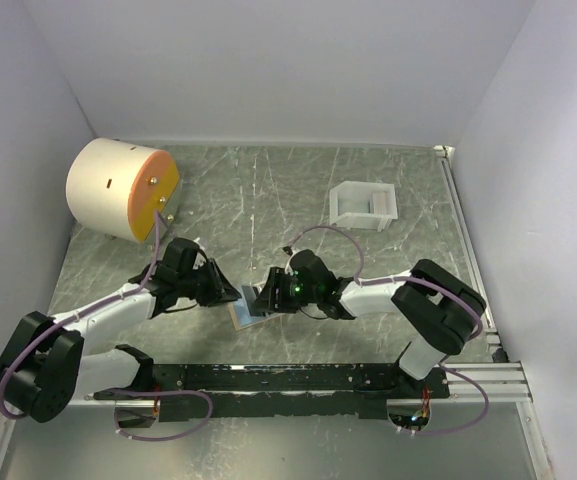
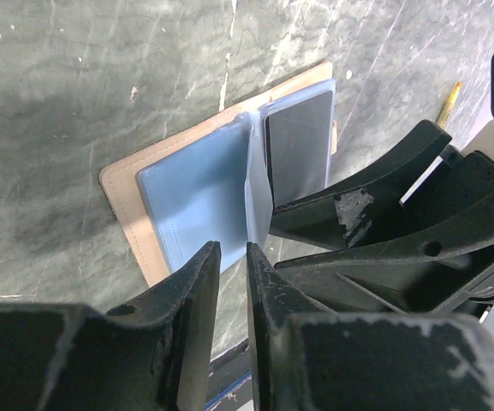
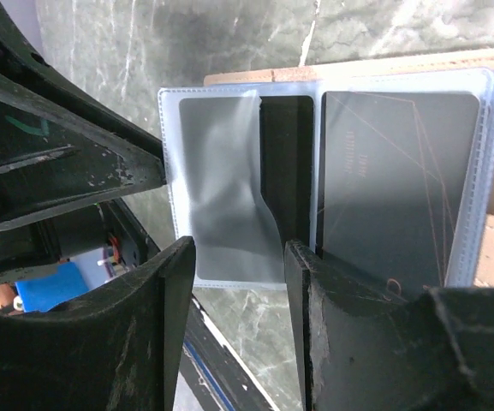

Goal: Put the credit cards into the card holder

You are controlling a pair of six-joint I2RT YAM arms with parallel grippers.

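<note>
The card holder lies open on the grey marbled table, its tan cover (image 2: 127,184) under blue-edged clear pockets (image 2: 204,188). One pocket shows a dark card; in the right wrist view a dark card (image 3: 396,171) fills the pocket on the right. A clear flap (image 2: 258,184) stands up from the holder's middle. My left gripper is a little open over the holder's near edge. Opposite it, my right gripper is also part open, its fingertips beside the flap's edge. Whether either touches the flap is unclear. From above, both grippers partly hide the holder (image 1: 240,312).
A white bin (image 1: 358,222) stands at the back right of the table. At the back left is a large cream cylinder (image 1: 108,190) with an orange and yellow end. The two grippers sit very close together. Table around the holder is mostly clear.
</note>
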